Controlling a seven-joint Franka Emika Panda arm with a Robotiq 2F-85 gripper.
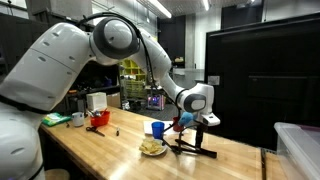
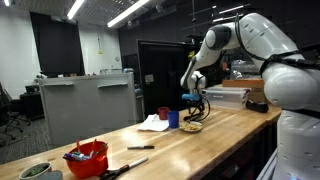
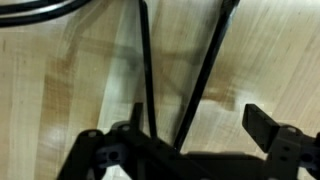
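Below my gripper, a dark tool with two slim black bars lies on the wooden table, tongs-like in shape. Both bars run between the spread fingers in the wrist view, and nothing is gripped. Exterior view 1 has the black tool on the table under the arm's white wrist, right of a plate of yellowish food. From exterior view 2 the gripper is small and dark behind the plate, so its height above the tool is hard to judge.
A blue cup and a red cup stand near the plate. Farther along the table are a red basket of items and dark-handled utensils. A clear plastic bin is at the right. The table's near middle is free.
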